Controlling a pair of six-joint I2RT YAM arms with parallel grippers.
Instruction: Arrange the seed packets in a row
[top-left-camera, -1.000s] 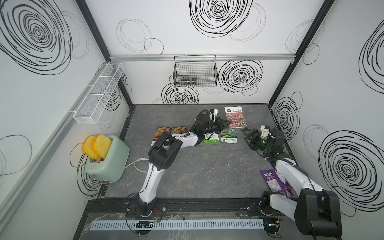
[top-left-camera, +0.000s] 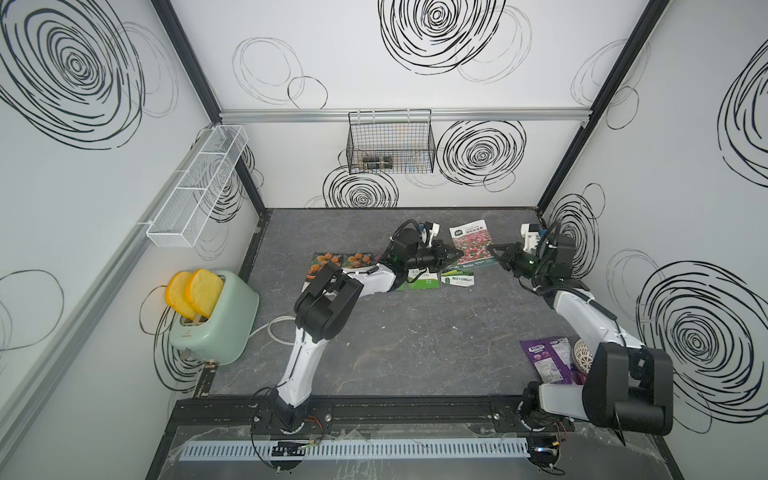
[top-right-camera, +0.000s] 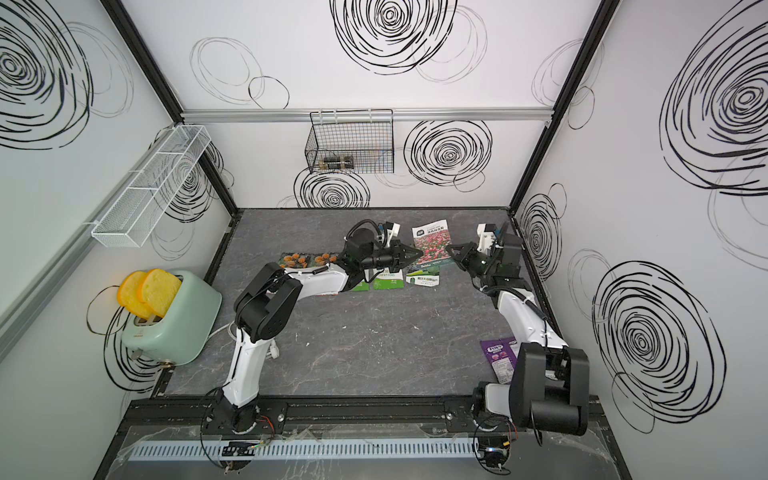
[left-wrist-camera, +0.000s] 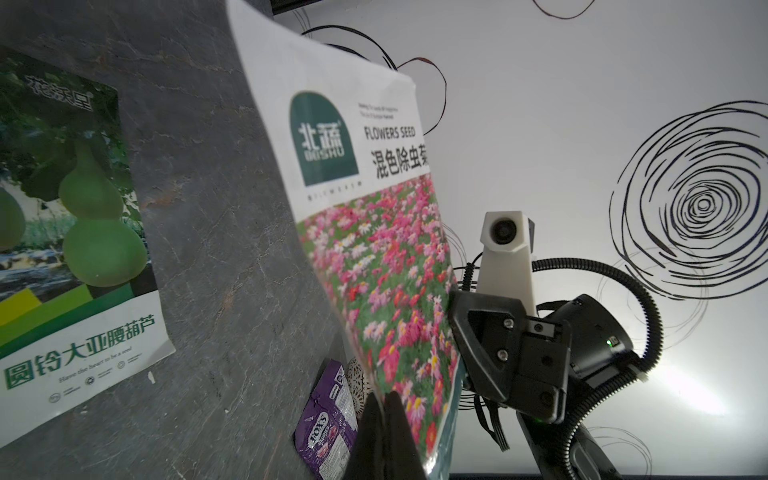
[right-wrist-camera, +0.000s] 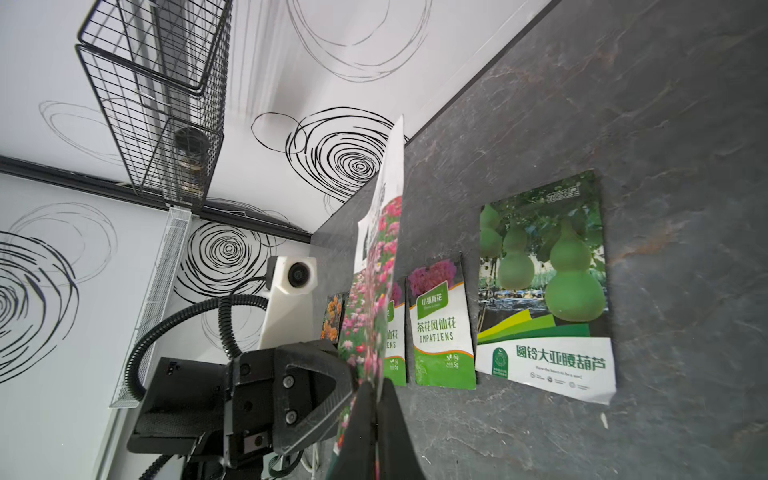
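Observation:
A pink flower seed packet (top-left-camera: 470, 237) is held up off the table between the two arms, its printed face turned partly toward the left wrist camera. My left gripper is shut on one edge. From the opposite side my right gripper has closed on it too, the packet edge between its fingertips. Below, the green gourd packet (right-wrist-camera: 544, 288) lies flat, right of two green-and-white impatiens packets (right-wrist-camera: 440, 328). Orange flower packets (top-left-camera: 324, 260) continue this line leftward, partly covered by the left arm.
A purple packet (top-left-camera: 550, 360) lies near the right arm's base, beside a patterned round object (top-left-camera: 583, 357). The toaster (top-left-camera: 220, 320) stands at the left edge, its white cord on the table. Table front centre is clear. A black wire basket (top-left-camera: 391, 144) hangs on the back wall.
My right gripper has gone from open to shut on the pink flower packet. The packets on the table stayed put.

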